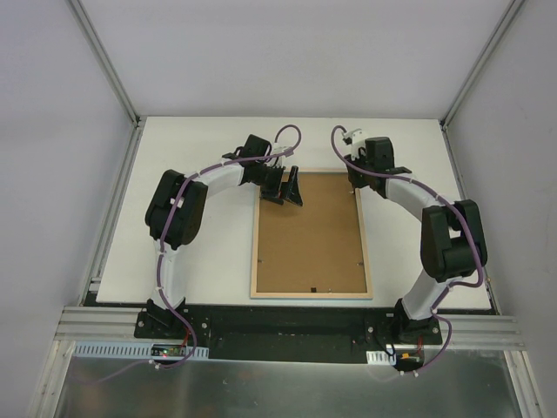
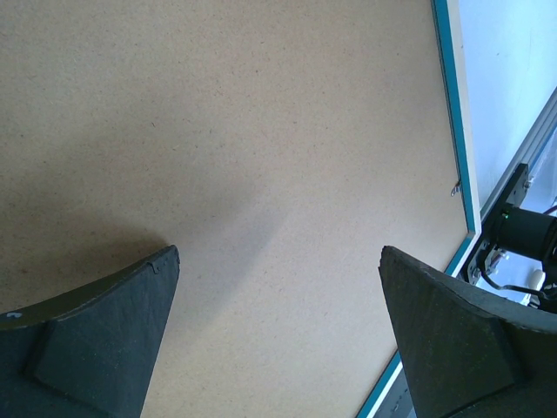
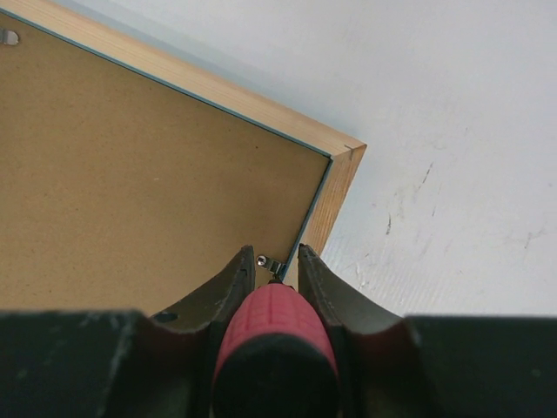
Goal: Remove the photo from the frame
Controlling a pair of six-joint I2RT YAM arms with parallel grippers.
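The picture frame [image 1: 255, 252] lies face down, its brown backing board [image 1: 311, 231] upward inside a light wooden border. My right gripper is shut on a tool with a red and black handle [image 3: 277, 312], over the frame's far right part. The tool's thin tip reaches a small metal clip [image 3: 263, 260] at the board's edge; whether it is under the clip cannot be made out. Over the board's far left part, my left gripper stands open, with only bare board between its fingers. The photo is hidden.
More small clips sit along the border, one on the right side [image 1: 360, 263], one on the left [image 1: 259, 261] and another near the corner [image 3: 10, 37]. White table [image 1: 200, 261] lies clear on both sides of the frame.
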